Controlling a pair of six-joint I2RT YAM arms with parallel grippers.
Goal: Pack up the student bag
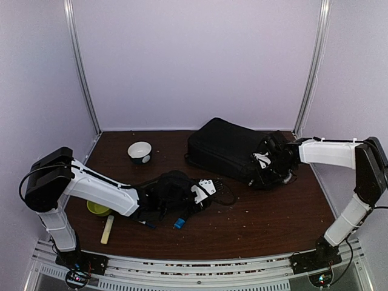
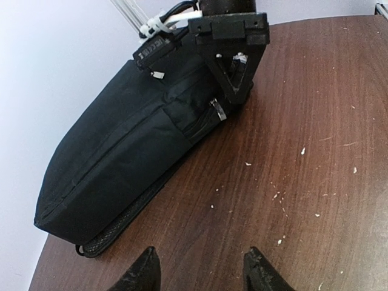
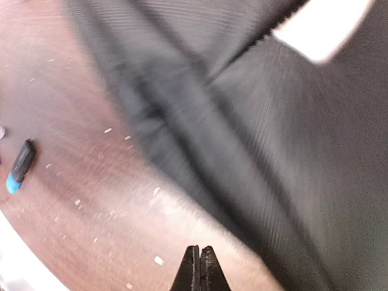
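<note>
A black bag (image 1: 221, 143) lies at the back right of the table. In the left wrist view a metal zipper pull (image 2: 218, 109) hangs on its front side. My right gripper is shut with nothing between its fingertips, and the bag's dark fabric (image 3: 242, 151) is outside them. A blurred pale piece (image 3: 321, 30) shows against that fabric; I cannot tell what it is. My left gripper stands open and empty over bare table, in front of the bag.
A white bowl (image 1: 140, 151) stands at the back left. Near the left arm are a yellow-green bowl (image 1: 97, 208), a pale stick (image 1: 107, 230) and a dark object with a blue end (image 1: 179, 224). The front right of the table (image 1: 267, 224) is clear.
</note>
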